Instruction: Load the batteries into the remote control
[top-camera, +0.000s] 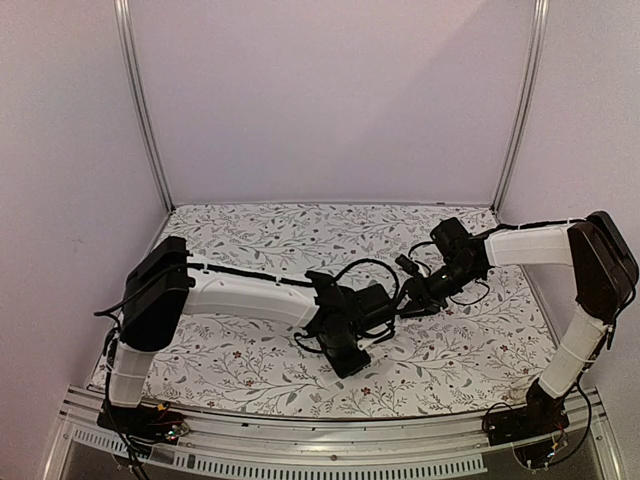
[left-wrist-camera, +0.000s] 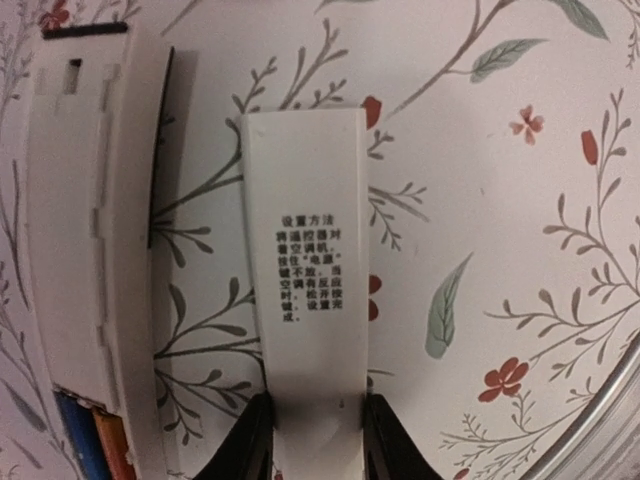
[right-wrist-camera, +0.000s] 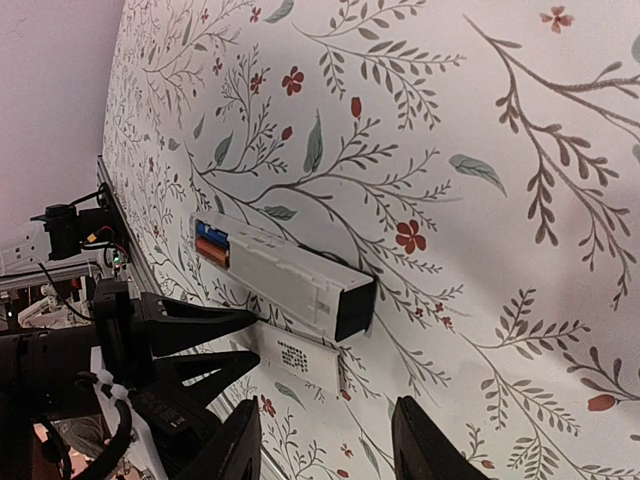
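The remote control lies on the patterned table with its battery bay showing a blue battery and an orange battery. Beside it lies the white battery cover, printed with text. My left gripper is shut on the cover near one end. My right gripper is part open above the table, near the remote and cover, with nothing seen between its fingers. The top view mostly hides both items behind the arms.
The floral table is otherwise clear around the remote. Its metal front rail runs close to the left gripper. Walls enclose the back and both sides.
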